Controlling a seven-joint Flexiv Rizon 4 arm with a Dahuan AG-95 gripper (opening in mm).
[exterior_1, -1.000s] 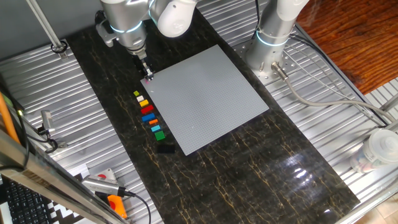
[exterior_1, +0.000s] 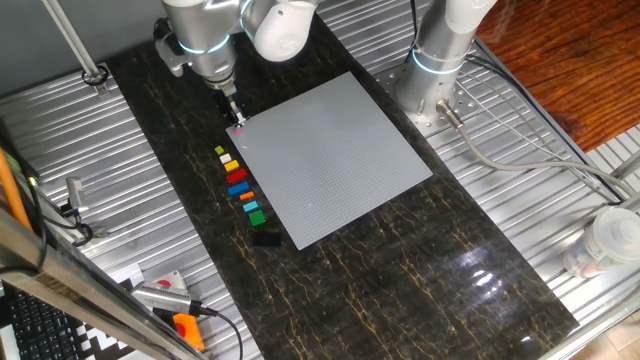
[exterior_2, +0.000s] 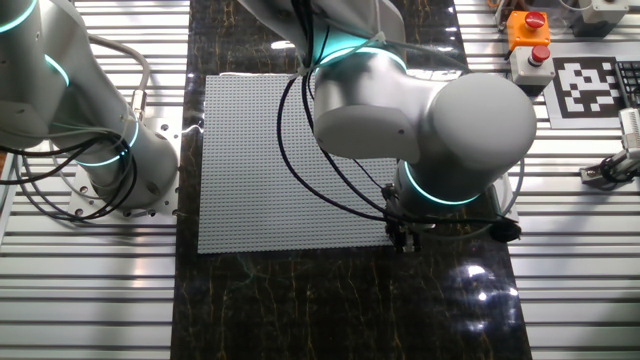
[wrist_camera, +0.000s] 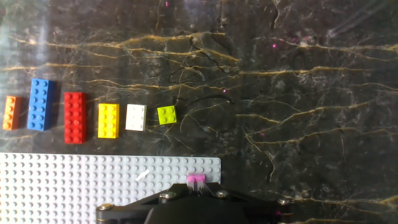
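Observation:
At a corner of the grey baseplate (exterior_1: 335, 160), my gripper (exterior_1: 239, 124) points down. A small pink brick (wrist_camera: 196, 178) shows at the fingertips in the wrist view, over the plate's corner studs. My gripper appears shut, its fingertips together at the brick's edge. Whether the brick is pressed onto the studs or held just above them, I cannot tell. In exterior view 2 the arm largely covers this corner.
Beside the plate lies a row of loose bricks: lime (wrist_camera: 166, 115), white (wrist_camera: 135, 117), yellow (wrist_camera: 108, 121), red (wrist_camera: 74, 117), blue (wrist_camera: 40, 104), orange (wrist_camera: 10, 112) and others. My own arm's base (exterior_1: 425, 90) stands across the plate. Most of the plate is bare.
Over the last second my gripper has stayed at the same plate corner, with at most a very slight shift. The bricks in the row and the plate have not moved.

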